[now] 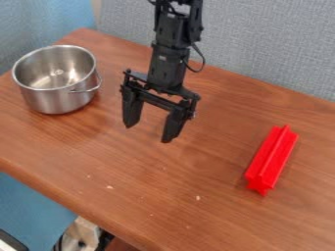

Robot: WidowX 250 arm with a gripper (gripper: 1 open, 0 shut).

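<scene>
A black robot arm comes down from the top centre to a two-fingered gripper (152, 118), which stands open above the middle of the wooden table with nothing between its fingers. To its left sits a shiny steel pot (53, 90) with a wire handle. To the right, a long red block (271, 159) lies diagonally on the table, apart from the gripper.
The wooden table (157, 196) has clear room at the front and middle and behind the red block. Grey textured walls border the back and left. A blue surface shows past the table's lower-left edge, with some hardware in the corner.
</scene>
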